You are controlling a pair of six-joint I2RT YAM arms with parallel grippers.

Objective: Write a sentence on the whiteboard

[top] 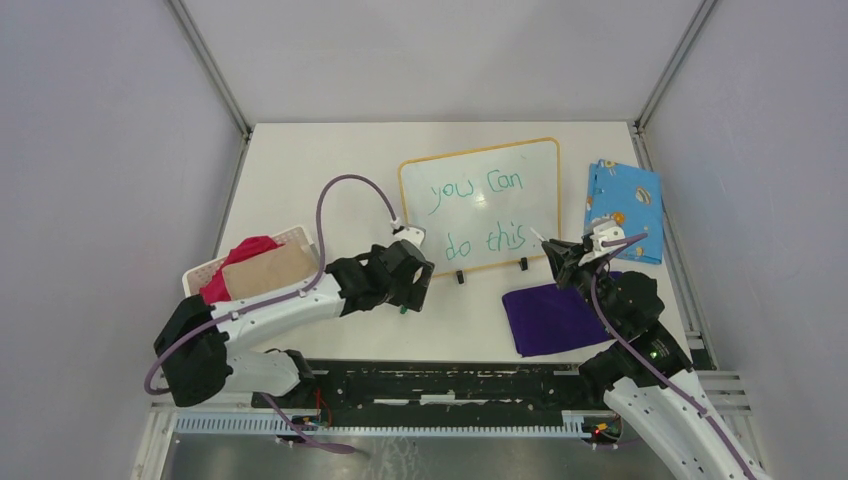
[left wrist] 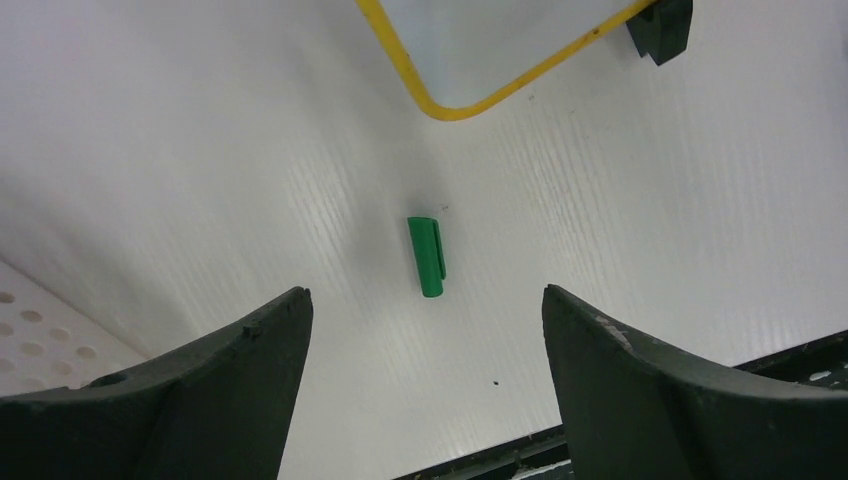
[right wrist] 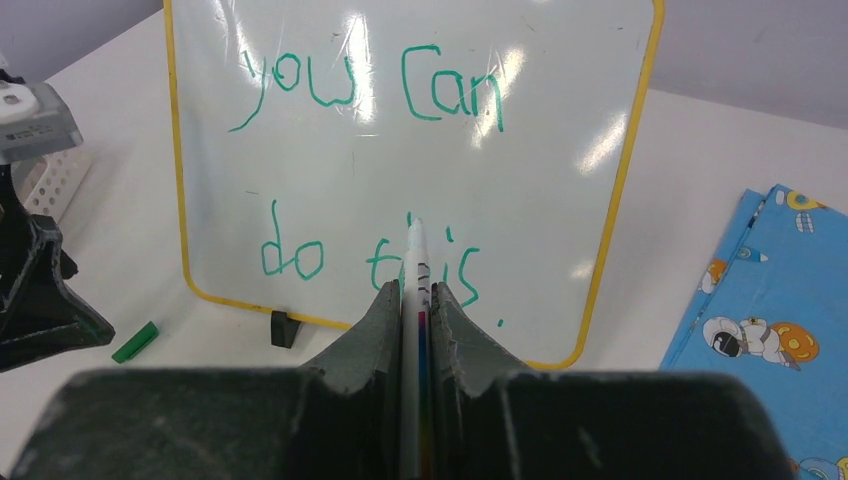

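Note:
The whiteboard (top: 480, 215) with its yellow edge stands on the table and bears "you can do this." in green; the last word is partly hidden behind the marker in the right wrist view. My right gripper is shut on a white marker (right wrist: 417, 245), whose tip points over the board's lower right part. A green cap (left wrist: 426, 257) lies on the table just below the board's lower left corner. My left gripper is open above it, the cap showing between its spread fingers but apart from them.
A white basket (top: 203, 271) holding a red cloth and a brown item stands at the left. Black clips (top: 460, 277) sit along the board's lower edge. A purple cloth (top: 535, 325) and a blue patterned cloth (top: 640, 205) lie at the right.

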